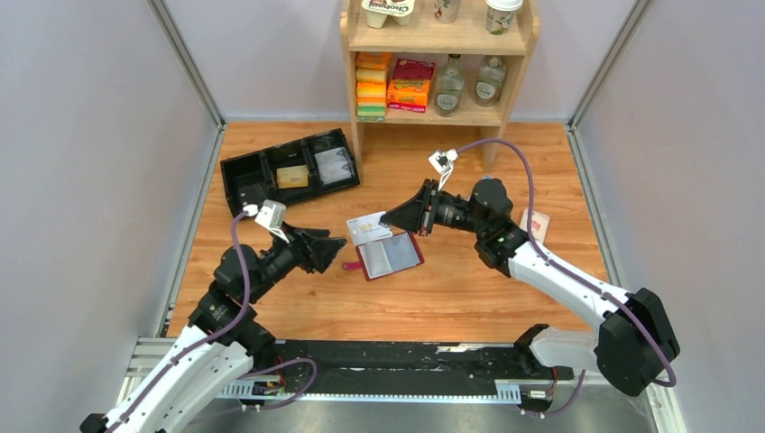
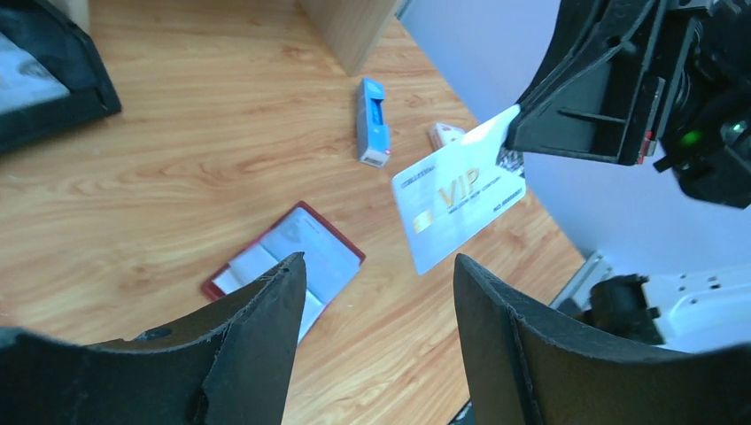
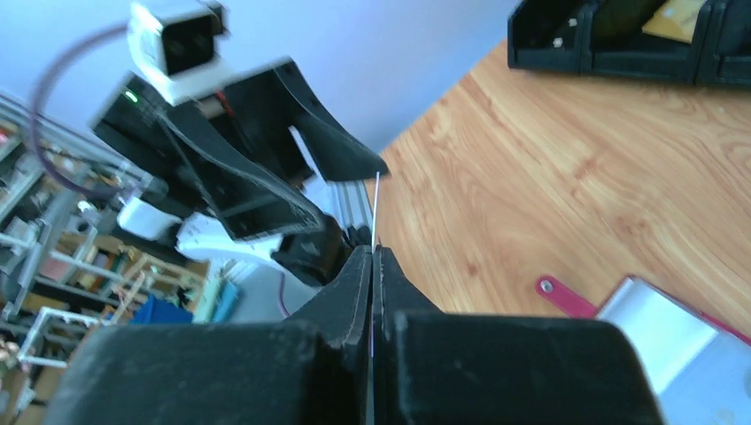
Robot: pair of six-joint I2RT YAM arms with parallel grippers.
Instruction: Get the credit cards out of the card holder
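Note:
A silver VIP card is pinched in my right gripper, seen edge-on as a thin line in the right wrist view, with the fingers shut on it. Below it the red card holder lies open on the table, pale sleeves showing, its strap out to the left. My left gripper stands left of the card, open, with nothing between its fingers.
A black three-compartment tray is at the back left, the wooden shelf at the back. A blue object and a small pale card box lie toward the right. The front table area is clear.

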